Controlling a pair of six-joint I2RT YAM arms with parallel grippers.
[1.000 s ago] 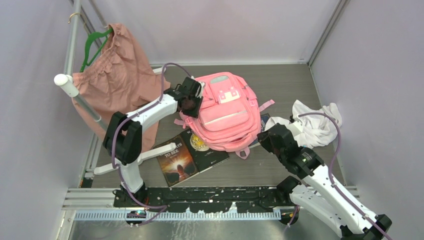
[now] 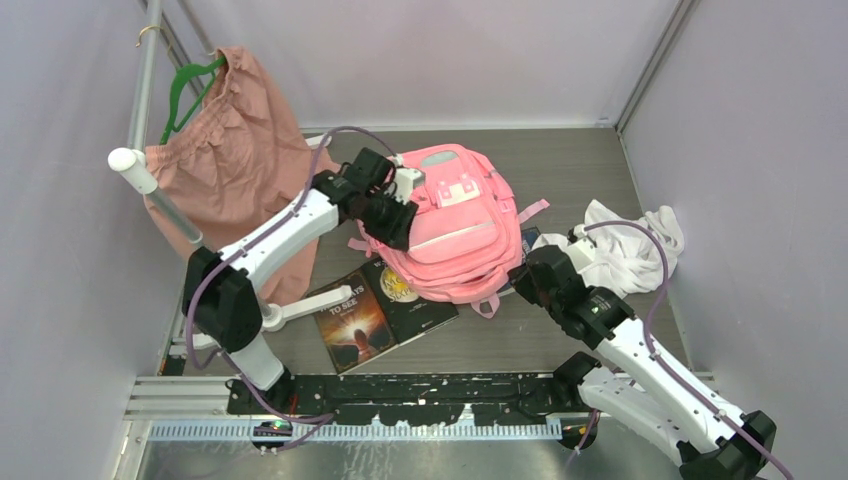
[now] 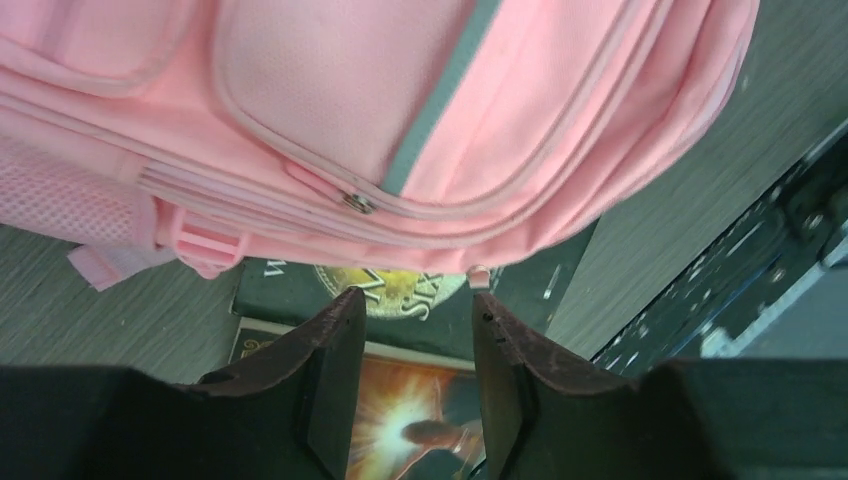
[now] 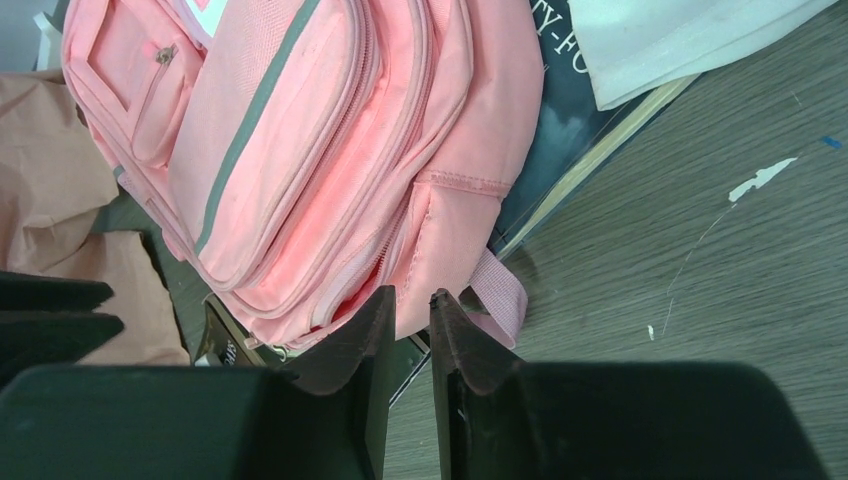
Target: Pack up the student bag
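A pink backpack lies flat mid-table, front pocket up. Dark books lie partly beneath its lower left; another dark book shows under its right side. My left gripper is over the bag's left edge, fingers apart with nothing between them. My right gripper is beside the bag's lower right edge and strap loop, fingers parted by a small gap with nothing seen between them.
Pink shorts hang from a green hanger on a rack at left. White clothing is crumpled at right. Bare table shows behind the bag and at front right.
My left arm has extended and shifted, with its elbow now further left and its gripper slightly right over the bag. The right arm has moved very slightly.
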